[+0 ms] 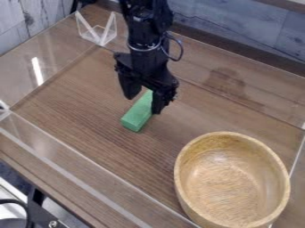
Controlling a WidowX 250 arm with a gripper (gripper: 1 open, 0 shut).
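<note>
The black robot arm comes down from the top centre, and its open gripper [145,89] hangs just over a green block [138,113], which lies on the wooden table [84,125]. The arm covers the block's upper end, so whether the fingers touch it I cannot tell.
A large tan round bowl [229,177] stands at the lower right. A clear plastic piece stands at the top left. A cable lies at the bottom left corner. The table is clear left of the block and to the upper right.
</note>
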